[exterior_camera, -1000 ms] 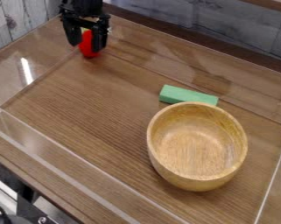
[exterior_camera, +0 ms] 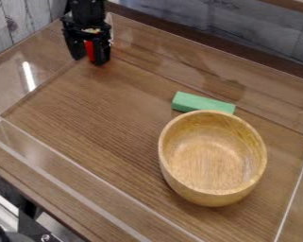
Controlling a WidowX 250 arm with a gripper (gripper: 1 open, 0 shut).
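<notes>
My dark gripper (exterior_camera: 88, 40) is at the top left, over a small red object (exterior_camera: 91, 48) on the wooden table (exterior_camera: 91, 123). The gripper's fingers partly cover the red object; whether they are shut on it is too small to tell.
A large yellow bowl (exterior_camera: 211, 156) stands at the lower right, with a green block (exterior_camera: 203, 102) just above it. The middle and lower left of the table are clear. The table's edge runs along the left.
The gripper has shifted slightly at the top left and now covers more of the red object. The bowl and green block have not moved.
</notes>
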